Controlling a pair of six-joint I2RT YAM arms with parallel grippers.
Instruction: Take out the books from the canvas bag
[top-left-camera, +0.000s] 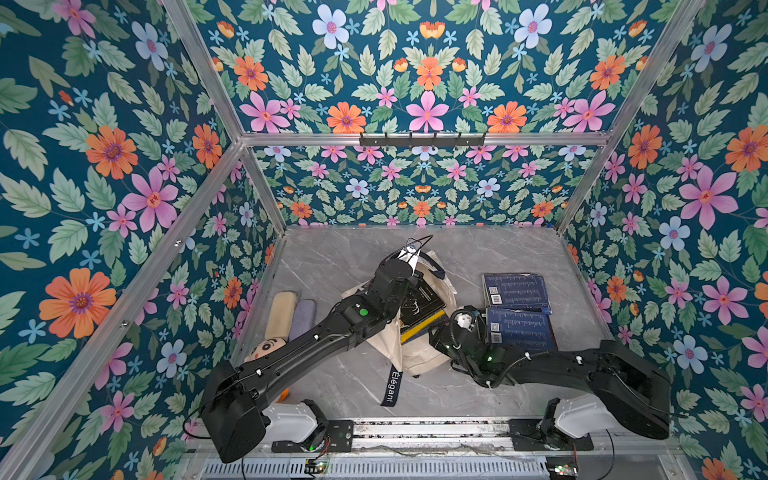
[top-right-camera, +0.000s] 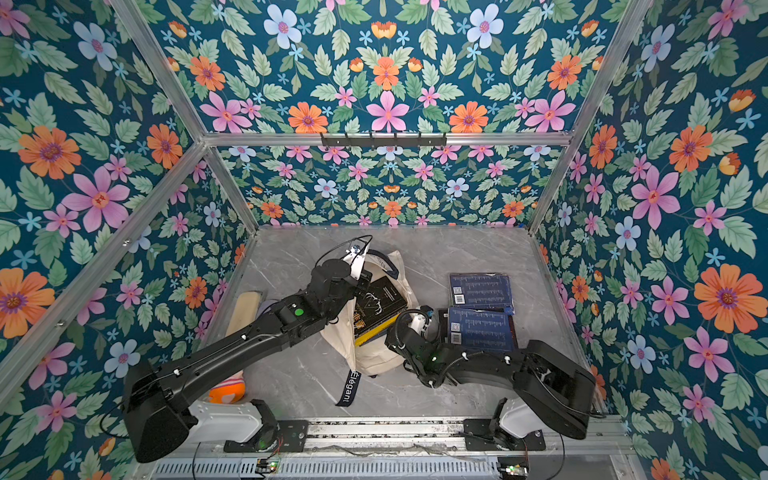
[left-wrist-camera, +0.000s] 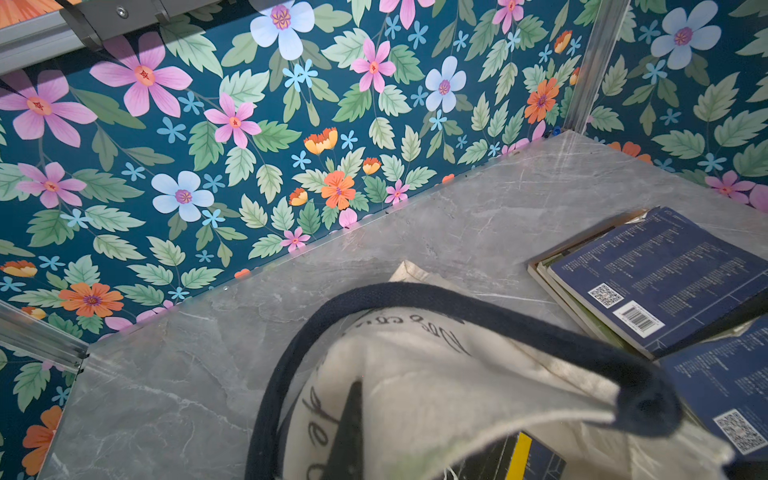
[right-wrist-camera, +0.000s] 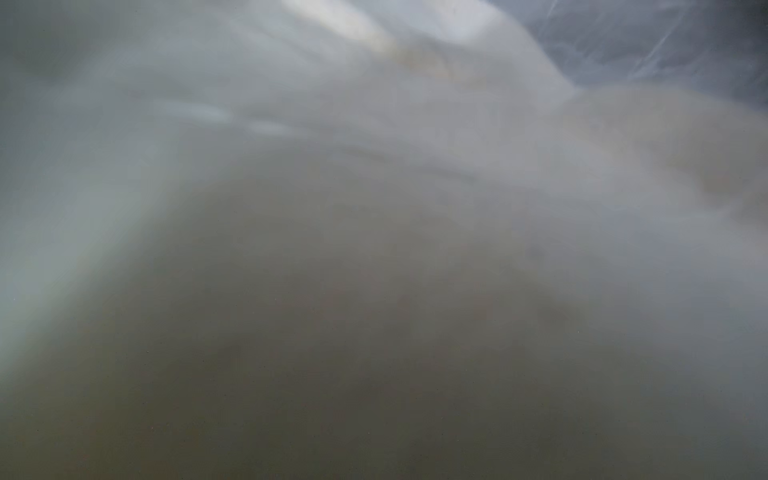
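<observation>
The cream canvas bag (top-right-camera: 345, 340) lies mid-table, with a black book (top-right-camera: 376, 308) and a yellow edge showing in its opening. My left gripper (top-left-camera: 412, 280) is at the bag's upper rim near the dark handle (left-wrist-camera: 480, 304); one of its fingers shows dark against the canvas at the bottom of its wrist view. My right gripper (top-left-camera: 440, 340) is low at the bag's right side, against the canvas; that wrist view is blurred by fabric, so its fingers cannot be judged.
Blue books (top-left-camera: 512, 289) lie stacked in two groups to the right. Rolled soft items and a toy (top-left-camera: 280, 316) are at the left. The back-left table is clear.
</observation>
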